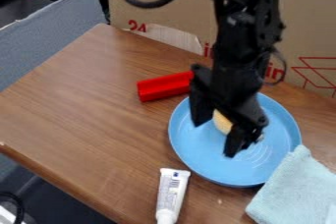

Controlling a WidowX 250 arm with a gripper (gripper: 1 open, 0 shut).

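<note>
My black gripper (214, 130) is low over a blue plate (217, 164), its open fingers reaching down on either side of a pale yellow round object (222, 123) on the plate, which they partly hide. A red block (164, 85) lies on the wooden table behind the plate, to the left. A white tube (171, 196) lies in front of the plate, and a pale folded cloth (292, 194) sits at the right front, beside the plate.
The left half of the wooden table (73, 100) is bare. A cardboard box (308, 41) stands along the back. A grey padded edge (39, 36) borders the table's left side.
</note>
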